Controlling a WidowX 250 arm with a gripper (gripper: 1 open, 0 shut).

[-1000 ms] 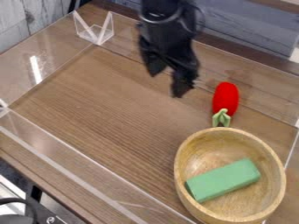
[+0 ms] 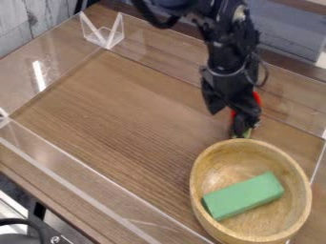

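A black robot arm reaches from the top down to my gripper (image 2: 227, 114), which is open at the right side of the wooden table, over a red object (image 2: 256, 99) with a small green part below it, mostly hidden by the gripper. Below them a cream bowl (image 2: 208, 191) holds a green rectangular block (image 2: 242, 202).
A clear V-shaped stand (image 2: 103, 29) stands at the back left. The left and middle of the table (image 2: 109, 124) are bare. A light panel lies beyond the back right edge.
My gripper has moved right and lower, from above the middle of the table to over the red object, which it now largely covers. The bowl and block have not moved.
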